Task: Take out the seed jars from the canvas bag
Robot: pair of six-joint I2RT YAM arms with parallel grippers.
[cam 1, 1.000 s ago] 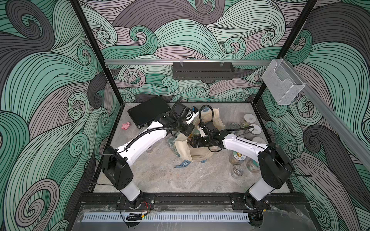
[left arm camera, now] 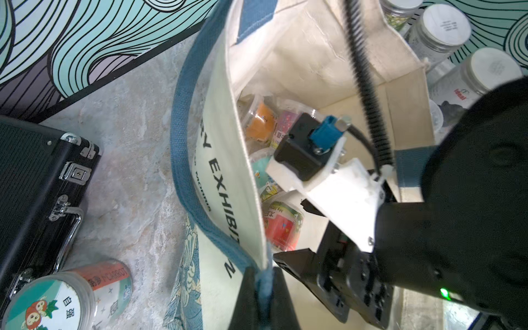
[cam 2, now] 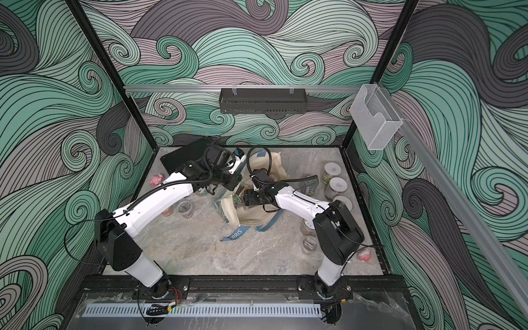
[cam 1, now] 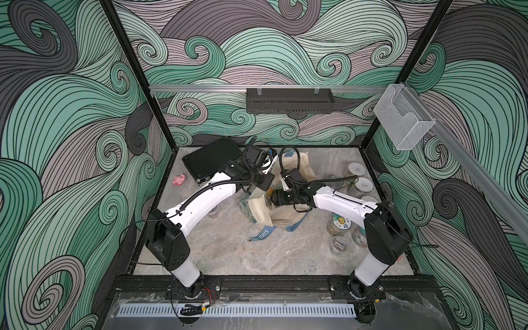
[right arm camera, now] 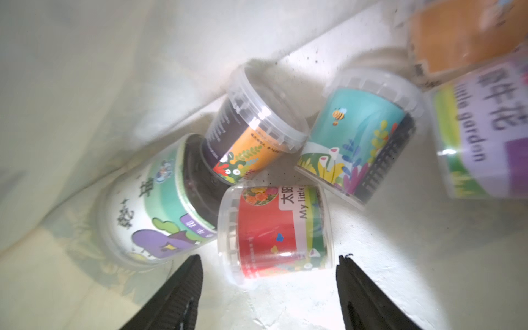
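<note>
The canvas bag (left arm camera: 217, 159) stands mid-table with its mouth open. My left gripper is shut at its near rim, on the blue strap and canvas edge. My right gripper is inside, open, its fingertips either side and just short of a red-labelled seed jar (right arm camera: 266, 231) on its side. Around that lie a white-and-purple jar (right arm camera: 154, 214), an orange-and-dark jar (right arm camera: 247, 137), a teal jar (right arm camera: 357, 132), a lilac jar (right arm camera: 484, 132) and an orange one (right arm camera: 462, 38).
A black case (cam 1: 211, 156) lies at back left. Jars stand left of the bag (cam 2: 185, 209) and several along the right (cam 2: 335, 187). The front of the table is mostly clear.
The right arm has shifted slightly, with its elbow moving about, and its gripper stays in the bag. The left arm has shifted slightly toward the back left at the bag's rim.
</note>
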